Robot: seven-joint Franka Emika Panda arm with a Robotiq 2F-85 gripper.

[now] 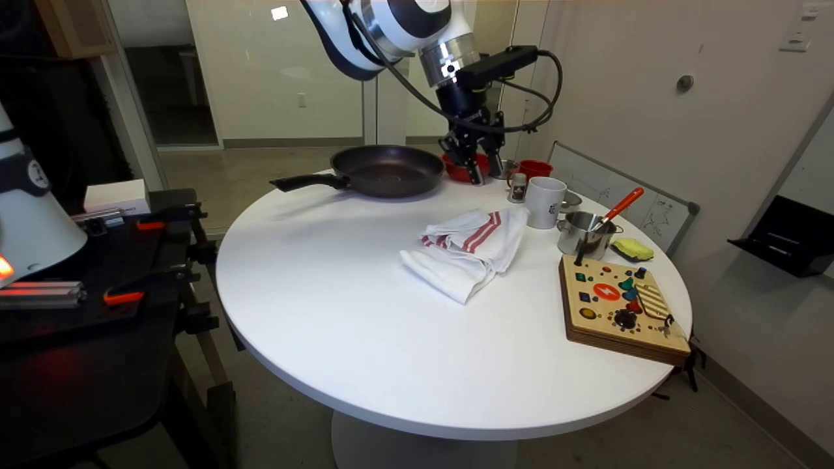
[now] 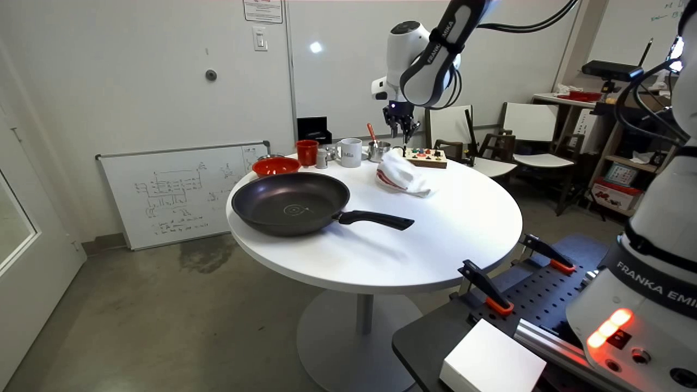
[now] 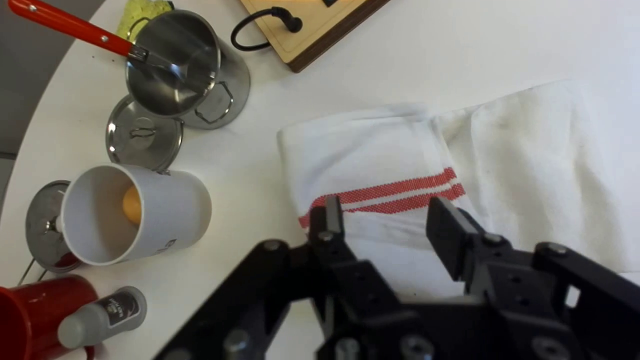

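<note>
A white towel (image 1: 481,242) with red stripes lies loosely folded on the round white table (image 1: 336,312), its stripes clear in the wrist view below my fingers. Above it hangs my gripper, open, with a gap between its fingertips and nothing held there. In the second exterior view the towel (image 2: 402,173) is a low heap right of the white mug, and the gripper (image 2: 403,130) stands higher than it. The near part of the towel is covered by my fingers in the wrist view.
A black pan (image 1: 387,173) sits at the back left. Along the far right edge stand a white mug (image 3: 144,210), a steel pot (image 3: 186,66) holding a red-handled utensil, a shaker (image 3: 108,315) and a wooden switch board (image 1: 621,309). The table's front left is clear.
</note>
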